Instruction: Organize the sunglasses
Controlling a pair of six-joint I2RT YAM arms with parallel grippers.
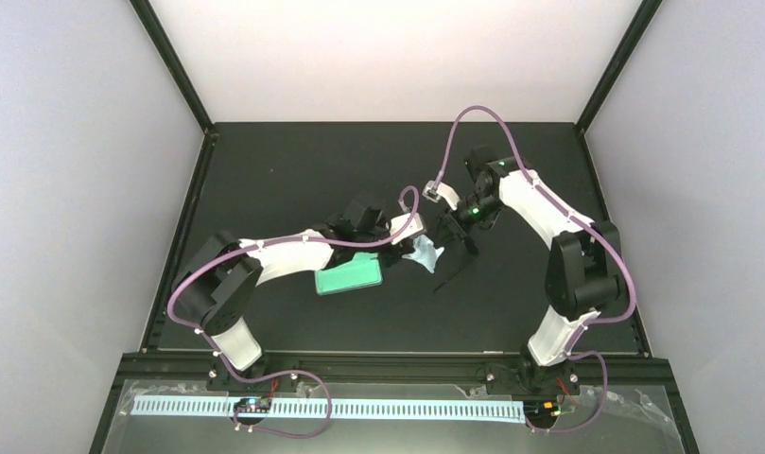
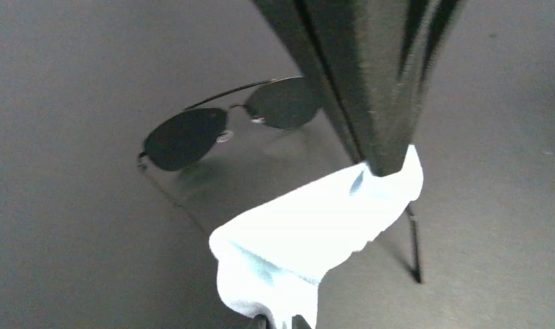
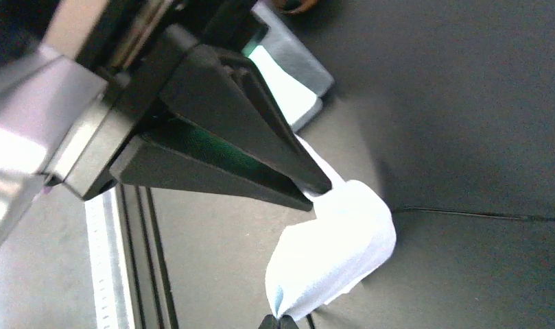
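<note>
A white cleaning cloth [image 1: 425,253] hangs between the two grippers over the dark sunglasses [image 2: 185,137], whose lenses and frame lie on the table. In the right wrist view my right gripper is shut on a lower corner of the cloth [image 3: 336,247]; in the left wrist view the cloth [image 2: 309,226] runs down to my left gripper at the bottom edge. Whether the left fingers are closed on it is unclear. The other gripper's dark fingers reach into each wrist view at the cloth's upper end.
A green case [image 1: 347,276] lies below the left arm, near the middle of the dark table [image 1: 293,180]. The back of the table is clear. Both arms crowd the centre.
</note>
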